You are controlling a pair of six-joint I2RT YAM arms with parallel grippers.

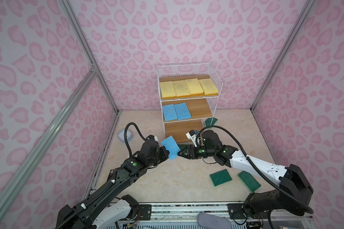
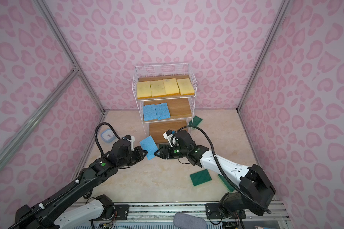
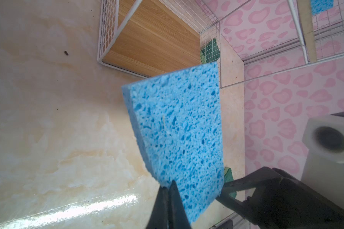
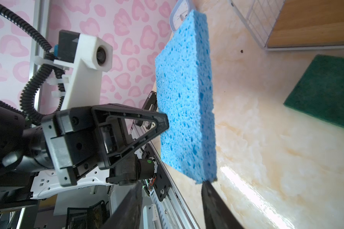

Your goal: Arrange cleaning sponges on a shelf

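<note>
A white wire shelf holds yellow sponges [image 1: 181, 88] on top and two blue sponges [image 1: 182, 110] on the middle tier; the bottom tier [image 1: 181, 131] shows bare wood. In front, a loose blue sponge [image 1: 170, 145] is held upright in the air by my left gripper [image 1: 163, 153], shut on its edge. My right gripper [image 1: 182, 153] stands open at the sponge's other side; in the right wrist view its fingertips are blurred just below the sponge, with nothing between them.
Green sponges [image 1: 220, 177] lie on the floor at the front right, just in front of the shelf and beside it. A blue-rimmed clear item [image 1: 125, 135] lies at the left. The floor in front of the shelf is mostly clear.
</note>
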